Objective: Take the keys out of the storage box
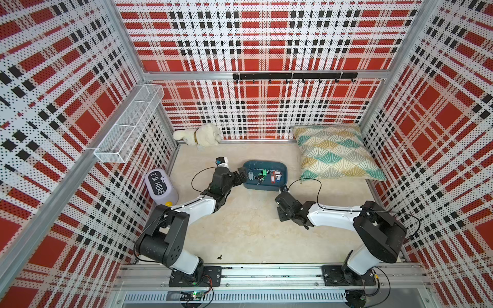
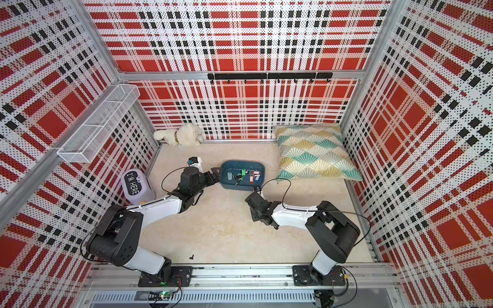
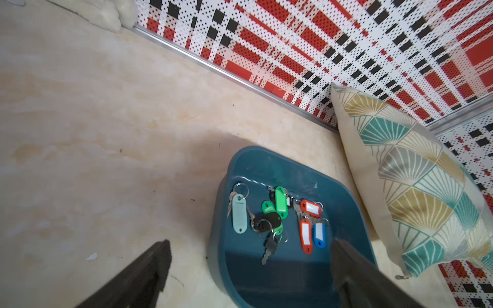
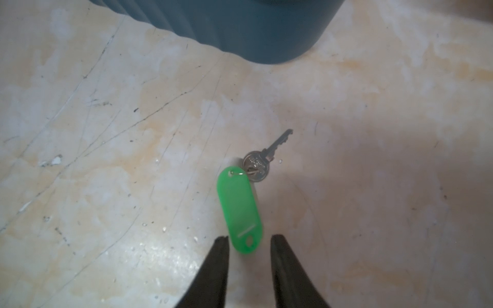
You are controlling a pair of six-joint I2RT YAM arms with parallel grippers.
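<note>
The teal storage box (image 3: 277, 272) holds several keys with white, green (image 3: 281, 202), red (image 3: 306, 236) and blue (image 3: 319, 235) tags and a dark fob. My left gripper (image 1: 241, 176) is open at the box's left end, empty. In the right wrist view a key (image 4: 256, 165) with a green tag (image 4: 240, 208) lies on the floor outside the box. My right gripper is just before that tag, its blurred fingers part open with a gap between them.
A patterned pillow (image 1: 336, 151) lies right of the box, a white plush toy (image 1: 205, 134) at the back left, a lilac "I'M HERE" item (image 1: 159, 184) at the left. The front middle floor is largely clear.
</note>
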